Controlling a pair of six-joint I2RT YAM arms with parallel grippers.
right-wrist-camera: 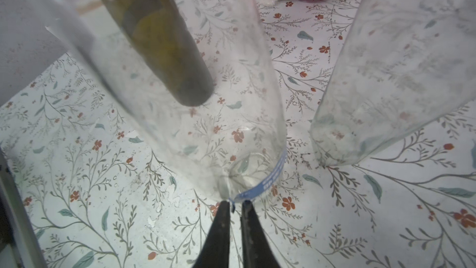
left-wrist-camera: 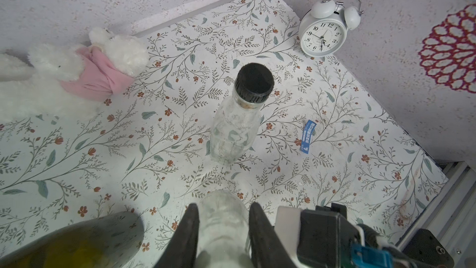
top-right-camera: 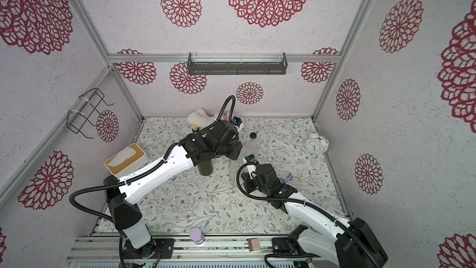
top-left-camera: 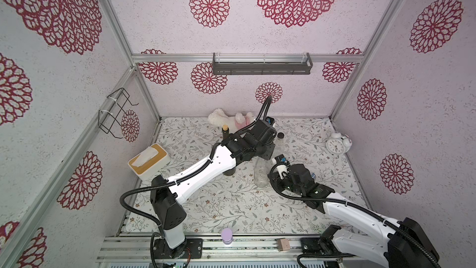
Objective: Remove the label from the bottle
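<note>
The clear bottle (right-wrist-camera: 198, 119) is gripped near its upper part by my left gripper, which is shut around it; its base angles toward the right arm. Along the bottle's bottom edge runs a blue label (right-wrist-camera: 265, 183) with white print. My right gripper has its slim fingertips at the label's near end, a narrow gap between them. A small blue bit of the label's end shows by the left fingertip; whether it is pinched cannot be told. In the top left view the bottle (top-left-camera: 261, 173) stands between both grippers.
Another clear bottle with a black cap (left-wrist-camera: 254, 83) stands behind. A loose blue strip (left-wrist-camera: 307, 136) lies on the table to the right. A dark olive bottle (right-wrist-camera: 158, 34) is left, a plush toy (left-wrist-camera: 99, 64) and a white alarm clock (left-wrist-camera: 323, 32) farther back.
</note>
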